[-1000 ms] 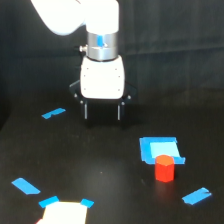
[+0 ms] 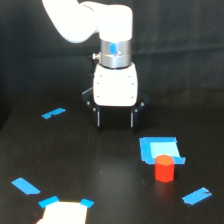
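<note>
My gripper (image 2: 116, 124) hangs over the middle-back of the dark table, its two dark fingers apart and pointing down. Nothing shows between them, and it is open. To its front right stands a small red block (image 2: 164, 169) with a faceted outline. Just behind the block lies a pale blue-white patch (image 2: 164, 149) on a blue piece (image 2: 146, 151); the red block overlaps the front edge of both in this view. A clear gap separates the gripper from the block.
A pale box-like object (image 2: 65, 213) is cut off by the bottom edge at left, with blue tape (image 2: 49, 201) near its corner. Other blue strips mark the left (image 2: 25, 186), back left and right (image 2: 197, 196). The table's middle is bare.
My gripper has moved to the right and slightly lower in the view, with its fingers still apart. The red block and the blue pieces have stayed where they were.
</note>
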